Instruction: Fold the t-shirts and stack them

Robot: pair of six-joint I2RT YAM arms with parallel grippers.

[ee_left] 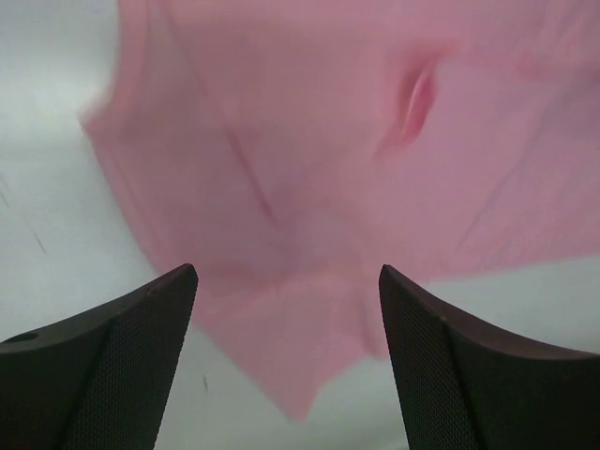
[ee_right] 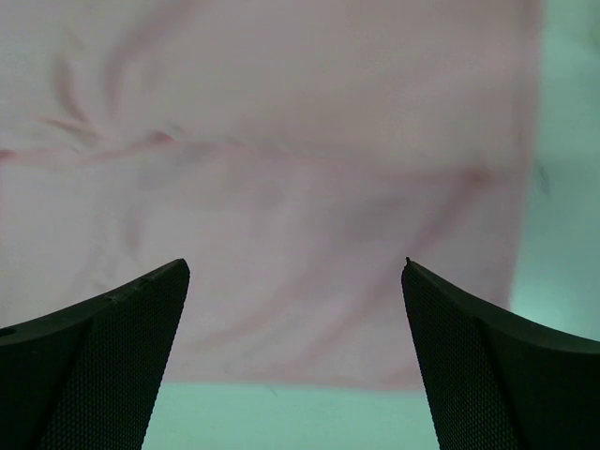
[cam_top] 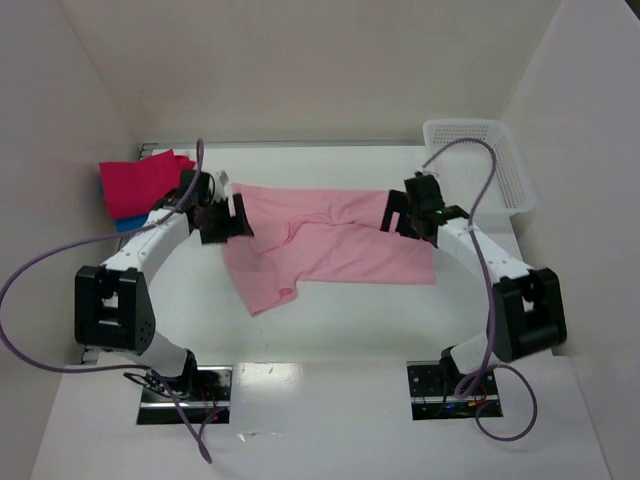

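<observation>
A pink t-shirt (cam_top: pixel 345 252) lies spread across the middle of the white table, wrinkled along its centre, with one sleeve pointing toward the front at left. Above its left end is my left gripper (cam_top: pixel 240 217), open; in the left wrist view bare gap and pink cloth (ee_left: pixel 281 216) show between its fingers. Over the shirt's right part, my right gripper (cam_top: pixel 391 212) is open too, with the cloth (ee_right: pixel 300 253) seen below and beyond its fingers. Neither gripper holds any fabric. Both wrist views are somewhat blurred.
Folded red cloth (cam_top: pixel 145 188) sits on something blue (cam_top: pixel 130 222) at the back left. At the back right stands a white perforated basket (cam_top: pixel 483 165). Bare table (cam_top: pixel 330 325) shows in front of the shirt. Purple cables loop over both arms.
</observation>
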